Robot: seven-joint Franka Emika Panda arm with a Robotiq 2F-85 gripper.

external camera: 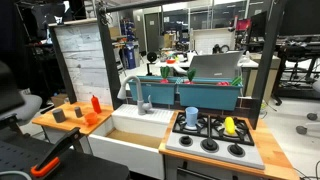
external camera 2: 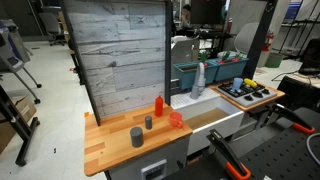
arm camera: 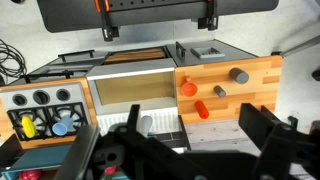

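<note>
My gripper stands open in the wrist view, high above the toy kitchen, its dark fingers wide apart and nothing visible between them. Neither exterior view shows it clearly. On the right counter in the wrist view are a red bottle (arm camera: 200,108), an orange-red cup (arm camera: 189,88), a larger grey cup (arm camera: 238,75) and a smaller grey one (arm camera: 220,91). At the other end, the stove (external camera: 213,143) carries a light-blue cup (external camera: 191,117) and a yellow object (external camera: 230,126). Between counter and stove, the sink basin (arm camera: 135,88) looks empty.
A grey faucet (external camera: 143,95) rises behind the basin. Teal bins (external camera: 208,95) hang at the back, with red and green items in them. A white plank panel (external camera 2: 127,60) stands behind the counter. Black bars with red marks (external camera 2: 230,155) project near the front. Bare wood surrounds the cups.
</note>
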